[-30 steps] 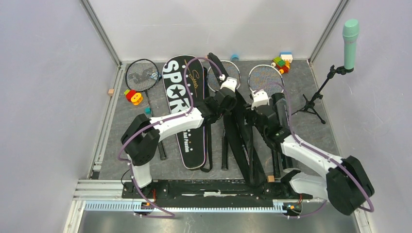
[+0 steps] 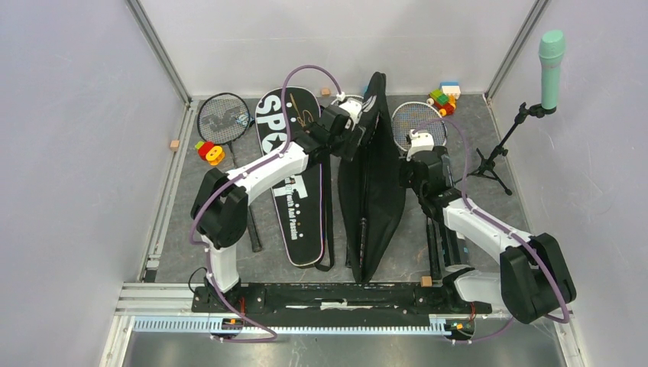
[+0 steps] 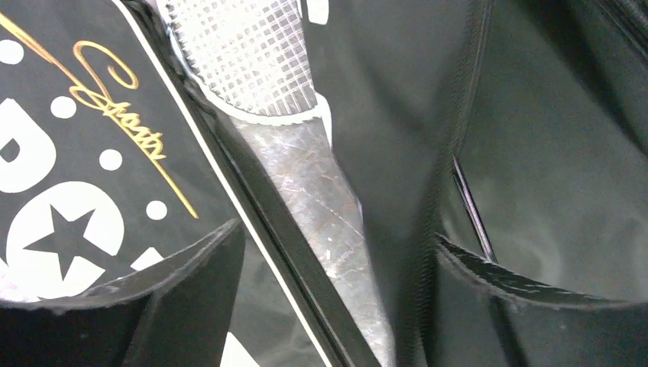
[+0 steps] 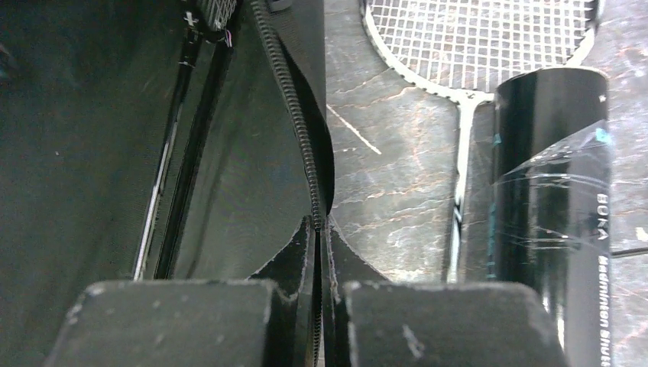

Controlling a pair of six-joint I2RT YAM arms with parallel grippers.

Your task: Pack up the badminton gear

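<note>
A long black bag (image 2: pixel 387 195) lies open along the middle of the floor, its upper end raised. My right gripper is shut on its zippered right edge (image 4: pixel 294 103). Inside the bag a racket's thin shaft (image 4: pixel 158 191) shows. The left gripper stands open at the opposite edge, one finger (image 3: pixel 504 306) over the bag cloth, the other over a printed SPORT bag (image 3: pixel 69 153). That second bag (image 2: pixel 294 202) lies flat on the left. A white-rimmed racket (image 2: pixel 416 115) and a dark shuttle tube (image 4: pixel 554 206) rest right of the open bag.
A black racket (image 2: pixel 224 118) and toy blocks (image 2: pixel 206 151) lie far left. More blocks (image 2: pixel 443 99) sit at the back right. A tripod (image 2: pixel 497 157) with a green microphone (image 2: pixel 551 65) stands by the right wall.
The bag has spread and its lower end shifted left.
</note>
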